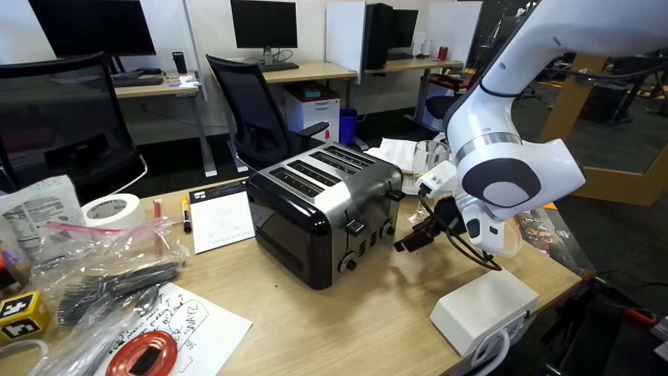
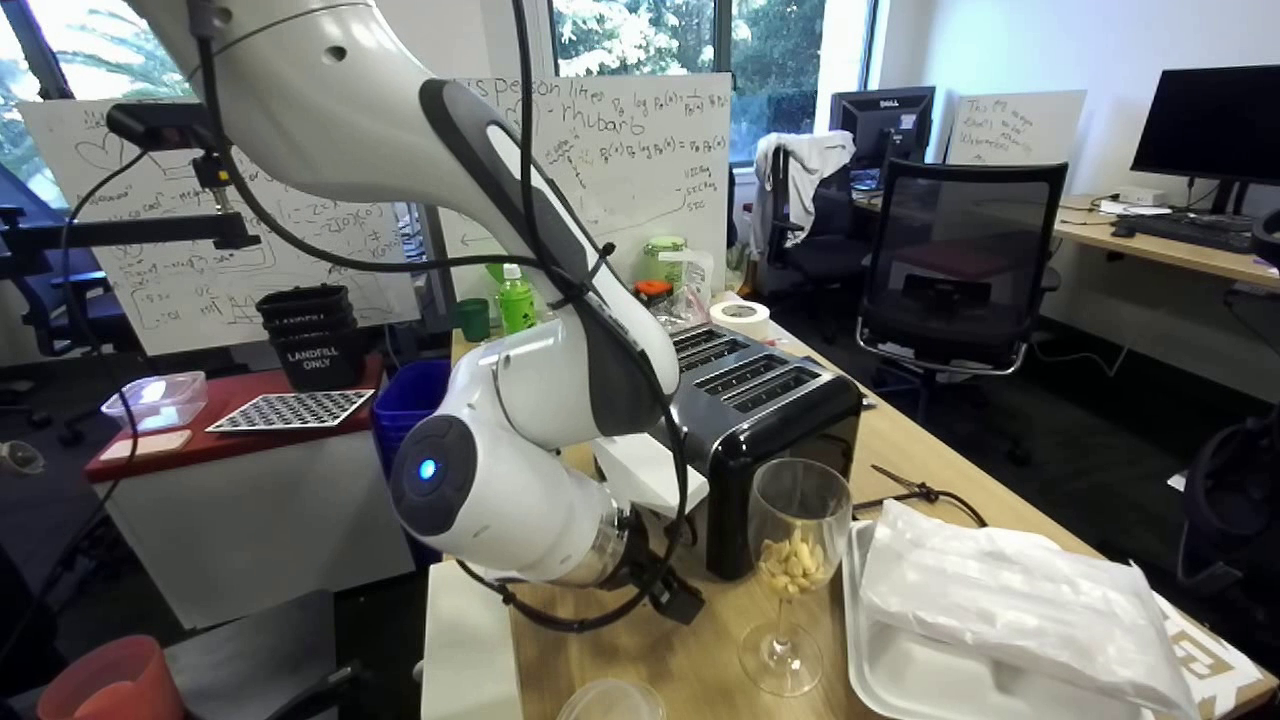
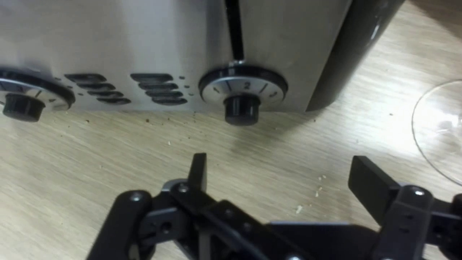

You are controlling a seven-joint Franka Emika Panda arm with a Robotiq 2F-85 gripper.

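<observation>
On the wooden table stands a black and steel four-slot toaster [image 1: 329, 207], its slots empty. Two round dials are on its front face. In the wrist view the nearer dial [image 3: 241, 93] shows the numbers 1, 2 and 3, and the other dial [image 3: 26, 102] is at the left edge. My gripper is open and empty, its fingers spread wide over bare wood. It is apart from the toaster's front, with the numbered dial ahead of the gap. From the side, the gripper [image 1: 410, 241] hangs low in front of the toaster's right dial.
A wine glass [image 2: 792, 564] holding pale nuts stands close to the toaster and arm. Beside it lies a white tray [image 2: 882, 672] with a plastic bag. A white box [image 1: 482, 307] sits at the table edge. Bare table lies before the toaster.
</observation>
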